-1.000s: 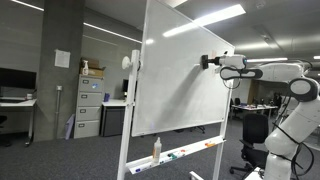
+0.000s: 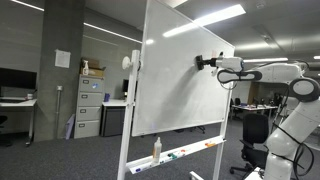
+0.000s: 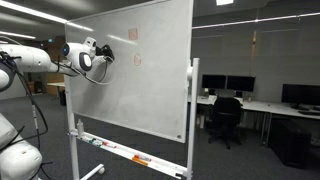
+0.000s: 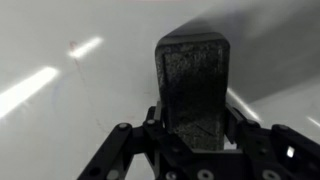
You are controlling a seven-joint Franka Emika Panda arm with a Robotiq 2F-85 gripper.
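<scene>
A dark, block-shaped eraser [image 4: 194, 85] is clasped by my gripper, which is shut on it. In the wrist view the eraser stands out in front of the fingers against the whiteboard [image 4: 80, 120]. Exterior view 1 has the gripper [image 2: 203, 62] high on the right part of the whiteboard [image 2: 170, 85], at or very near its surface. From the other side, the gripper [image 3: 98, 50] is at the upper left of the board. Faint red marks [image 3: 132, 34] show on the board to the right of it; a second one [image 3: 137, 59] sits lower.
Along the board's lower ledge [image 3: 125, 152] lie several markers, and a bottle [image 2: 157, 150] stands at one end. An office chair [image 3: 229, 115] and desks with monitors are behind. Open carpet surrounds the stand.
The gripper and eraser have shifted slightly left across the board in exterior view 1. The grip on the eraser looks unchanged.
</scene>
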